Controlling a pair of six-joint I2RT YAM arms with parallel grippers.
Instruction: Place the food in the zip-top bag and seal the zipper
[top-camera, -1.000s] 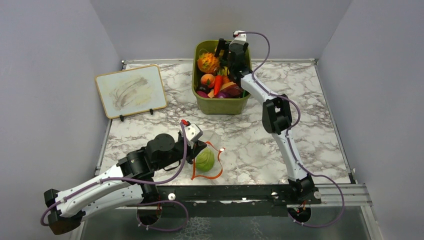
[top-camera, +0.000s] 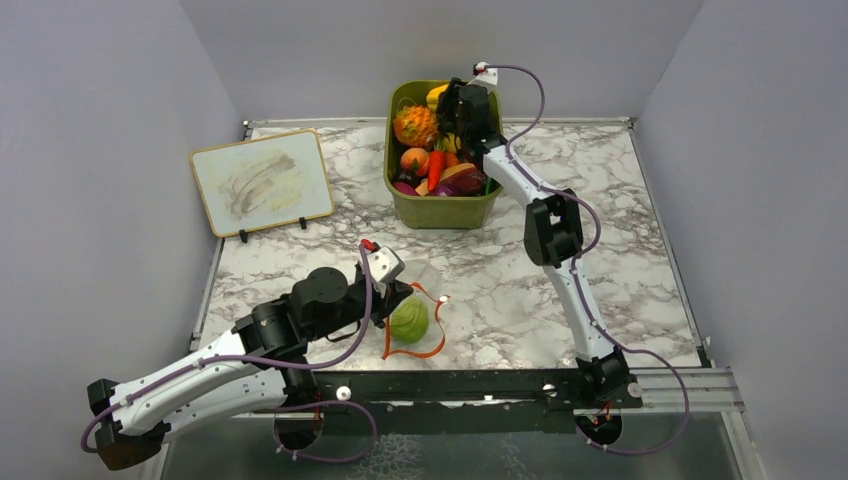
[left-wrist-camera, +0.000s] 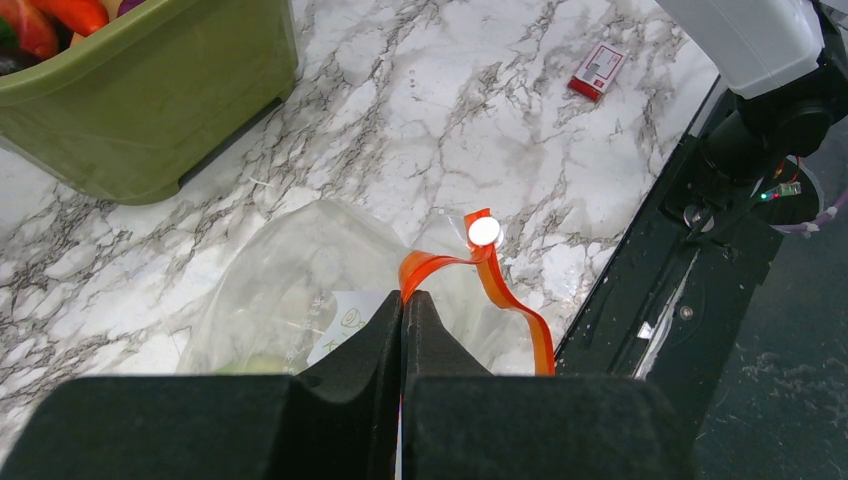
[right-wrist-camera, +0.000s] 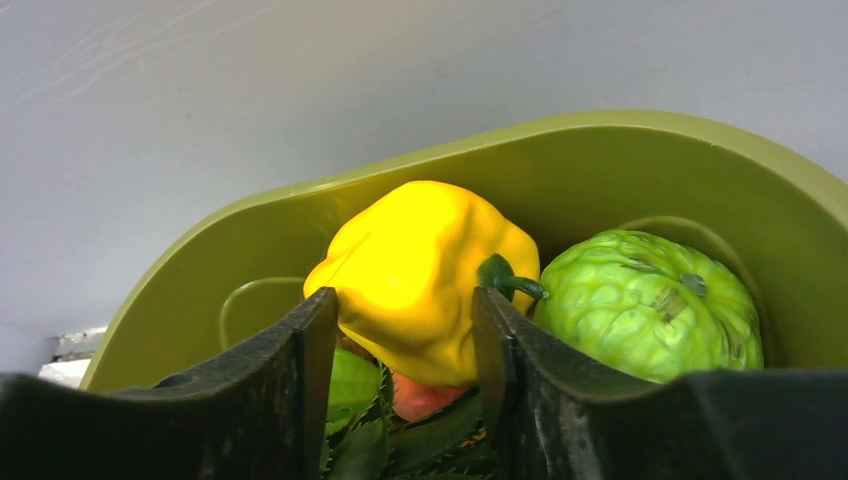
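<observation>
The clear zip top bag (left-wrist-camera: 280, 270) lies open near the front edge, a green round vegetable (top-camera: 408, 318) inside and its orange zipper (left-wrist-camera: 540, 340) loosely curved. My left gripper is shut on the bag's edge by the zipper. In the olive bin (top-camera: 440, 210) at the back, my right gripper is part open at a yellow bell pepper (right-wrist-camera: 410, 250), a fingertip on either side of its front; whether both touch cannot be told. A green bumpy fruit (right-wrist-camera: 645, 300) lies to the pepper's right, leaves below.
A whiteboard (top-camera: 260, 180) lies at the back left. A small red-and-white box (left-wrist-camera: 597, 70) is on the table in the left wrist view. The marble table's right side is mostly clear.
My right gripper has shifted slightly at the back of the bin, and more of the yellow pepper shows from above. The left arm is unchanged.
</observation>
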